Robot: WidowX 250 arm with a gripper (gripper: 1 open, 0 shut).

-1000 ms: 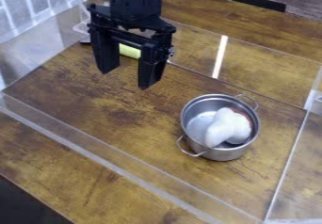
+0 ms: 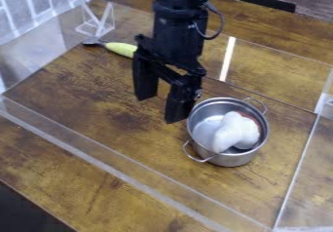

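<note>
My black gripper [image 2: 164, 94] hangs open over the wooden table, just left of and above a steel pot [image 2: 242, 152]. White rounded objects [image 2: 224, 131] fill the pot, with a bit of red showing behind them. A pale yellow-green elongated object [image 2: 123, 49] with a dark end lies at the back left, partly hidden behind my arm.
A clear triangular stand [image 2: 95, 23] is at the back left. Clear panels border the wooden surface [image 2: 85, 109] at left, front and right. The left and front middle of the surface are clear.
My gripper has moved right and lower in the view, toward the pot, uncovering more of the yellow-green object. The pot and its contents are unchanged.
</note>
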